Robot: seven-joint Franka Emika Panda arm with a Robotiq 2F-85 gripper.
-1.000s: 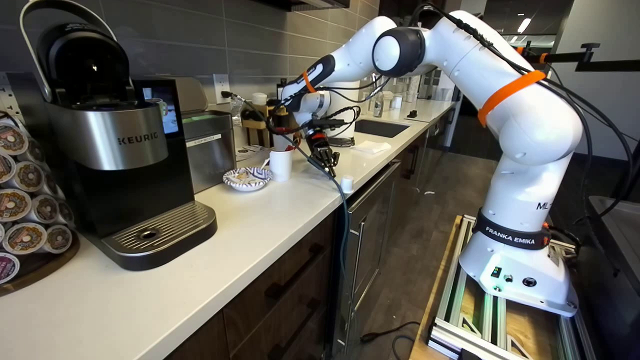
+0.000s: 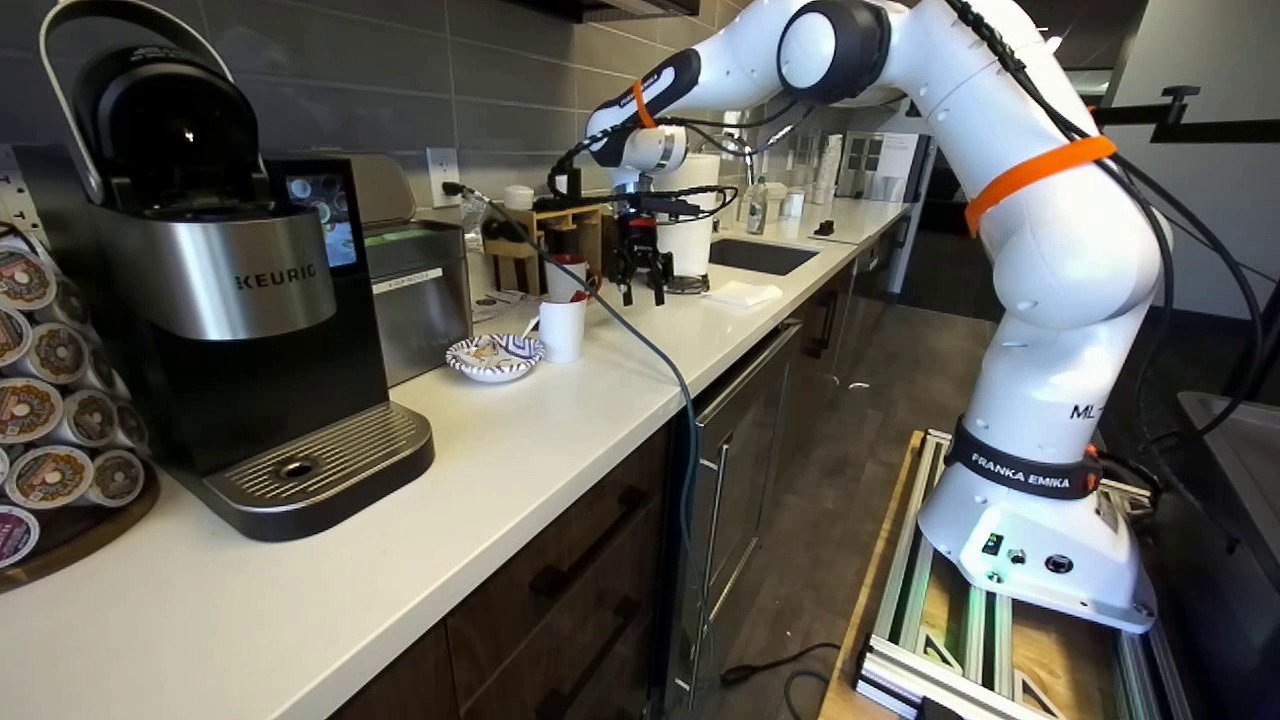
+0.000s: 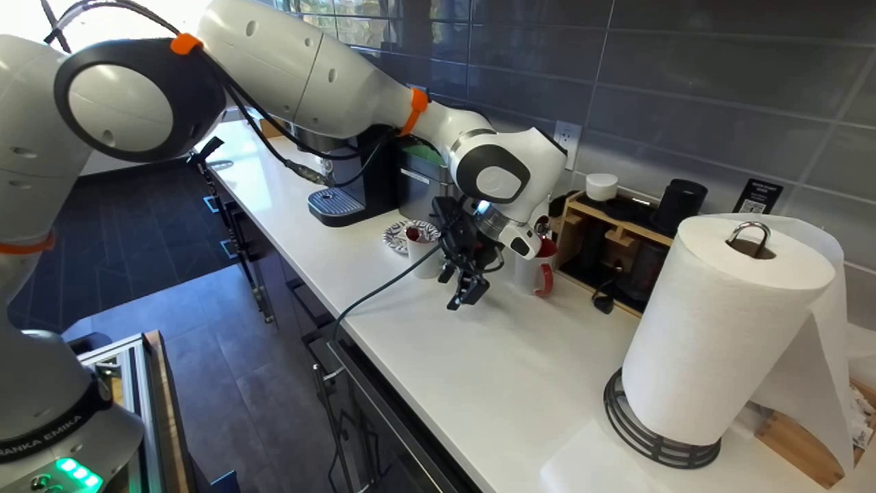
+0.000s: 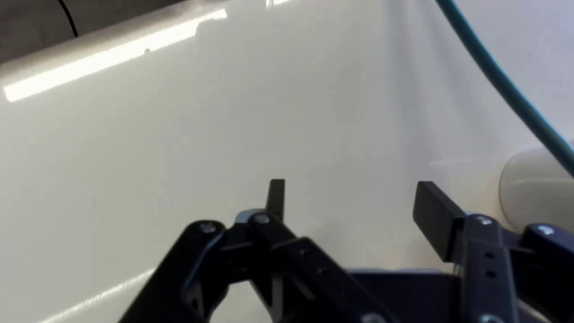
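Observation:
My gripper (image 2: pixel 643 286) hangs above the white counter (image 2: pixel 720 336), to the right of a white mug (image 2: pixel 561 330). In the wrist view a wide gap separates its dark fingers (image 4: pixel 430 212), with only bare counter behind. The gripper is open and holds nothing. Exterior view 2 shows the gripper (image 3: pixel 461 287) just in front of the white mug (image 3: pixel 422 259), close to a mug with a red handle (image 3: pixel 543 281). At the wrist view's right edge is part of a rounded white object (image 4: pixel 538 188). No small white cup shows near the counter's front edge.
A patterned bowl (image 2: pixel 494 356) and a Keurig coffee maker (image 2: pixel 276 276) stand left of the mugs. A teal cable (image 4: pixel 500 80) crosses over the counter. The paper towel roll (image 3: pixel 723 329) and wooden organizer (image 3: pixel 608 246) flank clear counter.
My gripper has risen and swung from a slant to pointing downward. The small white cup seen near the counter's front edge a second ago no longer shows.

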